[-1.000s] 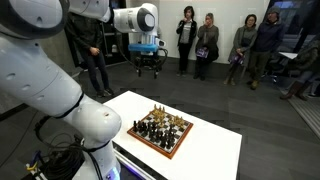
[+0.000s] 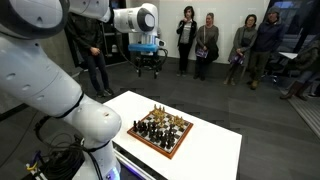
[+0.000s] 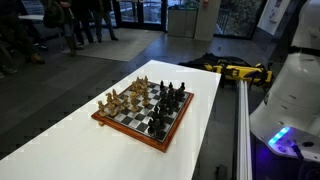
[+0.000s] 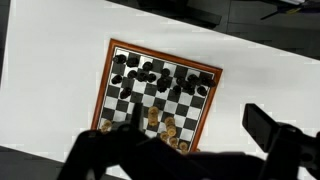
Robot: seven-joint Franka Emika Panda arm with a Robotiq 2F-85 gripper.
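Note:
A chessboard with a brown wooden rim (image 2: 172, 154) lies on a white table, set with black pieces (image 2: 154, 131) on the side nearer the arm and tan pieces (image 2: 172, 116) on the far side. From the other side, exterior view 2 shows the tan pieces (image 3: 120, 101) at left and the black pieces (image 3: 172, 98) at right. My gripper (image 2: 149, 69) hangs well above the board, apart from every piece. In the wrist view its dark fingers (image 4: 263, 128) stand wide apart, open, with nothing held; they hide part of the board's lower side.
White tabletop (image 2: 212, 150) is bare to the right of the board, and also to its left. Several people (image 2: 207, 45) stand beyond the table. Cables (image 2: 62, 160) lie by the arm's base.

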